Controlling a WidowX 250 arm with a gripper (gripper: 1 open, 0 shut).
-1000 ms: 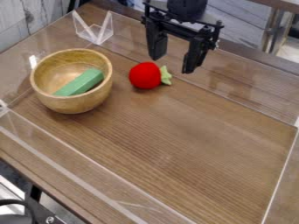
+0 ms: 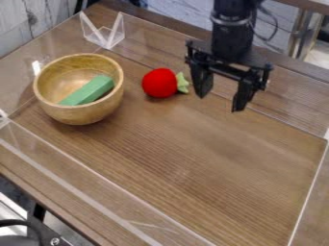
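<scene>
My gripper (image 2: 225, 72), a dark mechanism at the end of the arm, is in the upper right over bare table; it is open. A red round object with a green leafy part (image 2: 161, 84) lies to its left. A wooden bowl (image 2: 58, 102) at the left holds a green oblong object (image 2: 90, 88).
The wooden table (image 2: 193, 173) is clear across the middle, front and right. A clear angular object (image 2: 100, 29) stands at the top left, near the back edge.
The gripper has moved a little to the right. The bowl and the red object appear in place.
</scene>
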